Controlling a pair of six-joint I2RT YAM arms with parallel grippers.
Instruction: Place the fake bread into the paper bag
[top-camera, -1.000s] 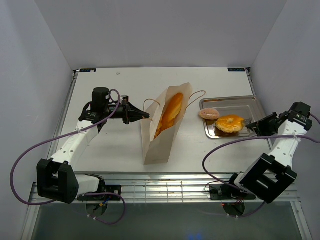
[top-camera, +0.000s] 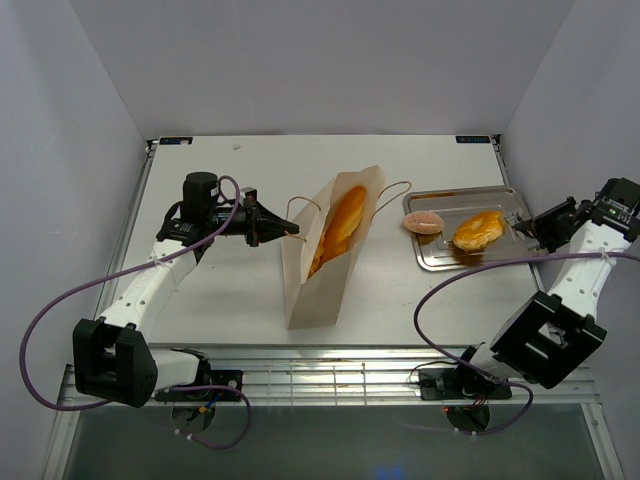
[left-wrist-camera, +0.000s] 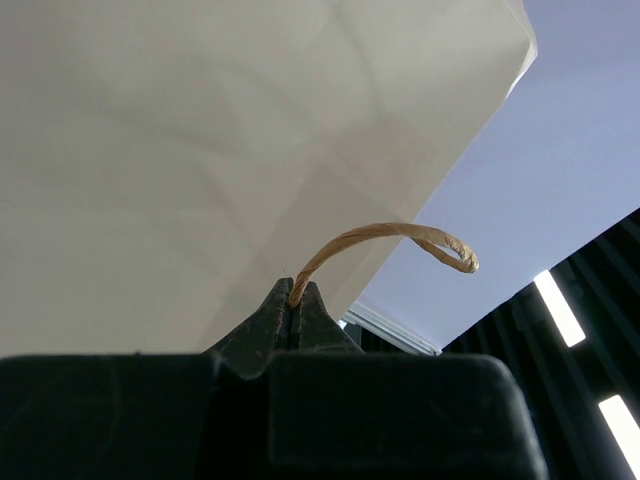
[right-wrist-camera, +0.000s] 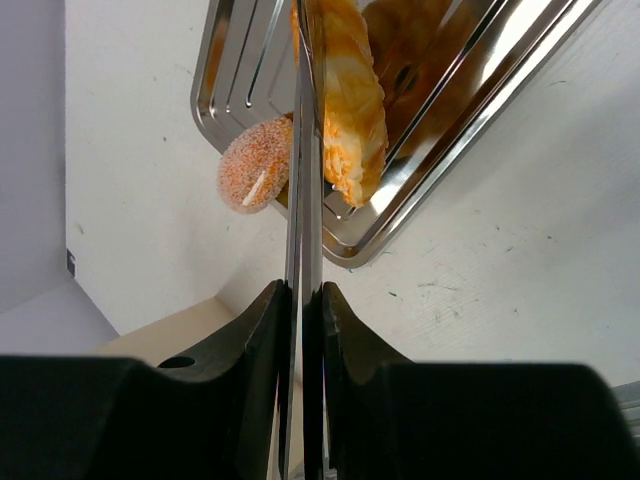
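Observation:
The tan paper bag (top-camera: 312, 300) stands upright near the middle, with an orange loaf (top-camera: 345, 220) and more bread inside. My left gripper is shut on the bag's twisted handle (left-wrist-camera: 385, 231). On the metal tray (top-camera: 450, 200) lie a golden bread (top-camera: 481, 231) and a pinkish, speckled bun (top-camera: 424, 222). My right gripper (top-camera: 532, 232) is at the tray's right side, its fingers closed around metal tongs (right-wrist-camera: 308, 170). The tongs reach to the golden bread; whether they pinch it I cannot tell.
Side walls (top-camera: 590, 90) close in the table, with the right arm near the right one. A purple cable (top-camera: 425, 305) loops across the right front. Behind the bag the white tabletop (top-camera: 300, 155) is clear.
The right gripper and tongs have moved right and slightly back. The golden bread has shifted the same way, away from the bun. The tray has shifted slightly; the left arm and bag stay put.

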